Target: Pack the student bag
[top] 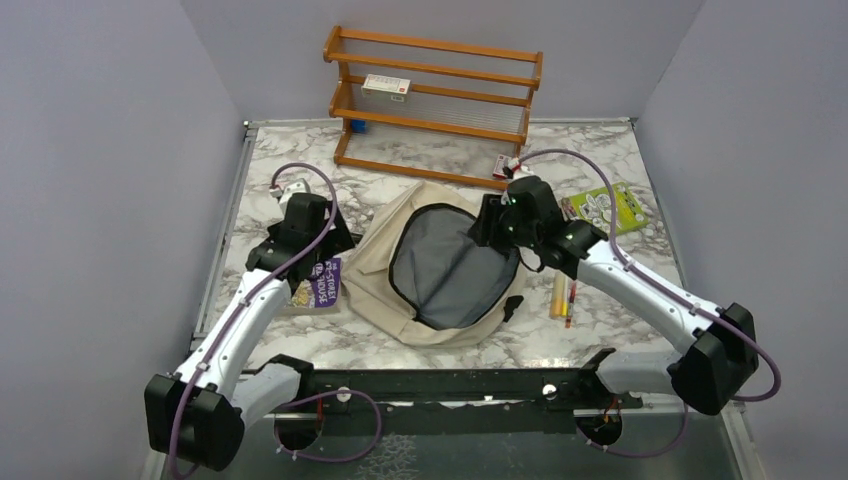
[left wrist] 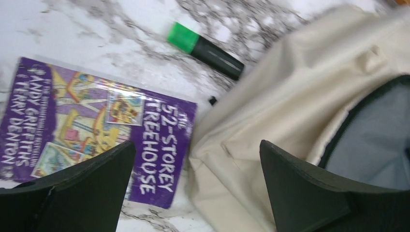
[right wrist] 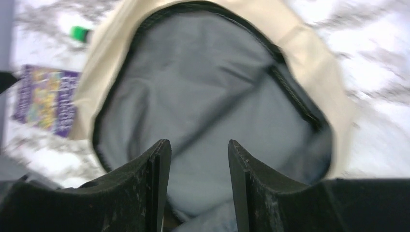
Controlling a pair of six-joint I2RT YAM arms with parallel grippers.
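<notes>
The beige bag (top: 378, 270) lies in the middle of the table, its zip open and its grey inside (top: 445, 268) showing. Over the bag's right half hangs my right gripper, its fingers part open with only the grey lining seen between and beyond them. Above the bag's left edge is my left gripper, wide open and empty. Below it, a purple Treehouse book (left wrist: 159, 140) lies flat left of the bag. A green-ended black cylinder (left wrist: 212, 55) rests on the marble by the bag's upper left side.
At the right lie a green box (top: 622, 210) and several pencil-like sticks (top: 558, 298). A wooden rack (top: 435, 118) stands at the back, holding a white box (top: 386, 87); a small red box (top: 501, 166) is near its right end. Front table edge is clear.
</notes>
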